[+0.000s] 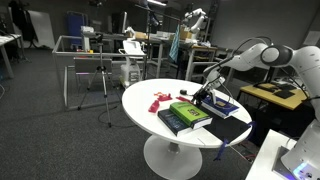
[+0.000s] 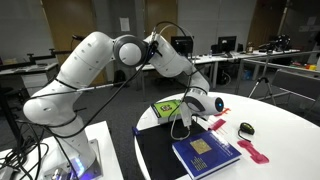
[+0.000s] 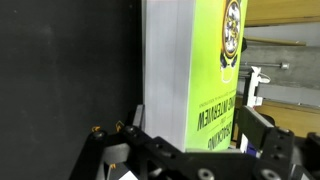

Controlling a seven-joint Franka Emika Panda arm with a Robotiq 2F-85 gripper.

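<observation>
A thick book with a green cover [image 3: 212, 100] and pale page edges [image 3: 168, 70] fills the middle of the wrist view. My gripper is open, its dark fingers apart on either side of the book's near end in that view. Whether either finger touches it, I cannot tell. From the first exterior view, the green book [image 1: 190, 115] lies on the white round table, with the gripper [image 1: 199, 98] close by its right end. The second exterior view shows the gripper [image 2: 188, 122] in front of the green book [image 2: 166, 108], partly covering it.
A blue book [image 2: 207, 153] lies close to the gripper on the white table [image 2: 270, 125]. A black mat [image 2: 160, 150] is beside it. Red items [image 2: 252, 152] and a dark small object [image 2: 246, 130] lie farther off, with clear tabletop around them.
</observation>
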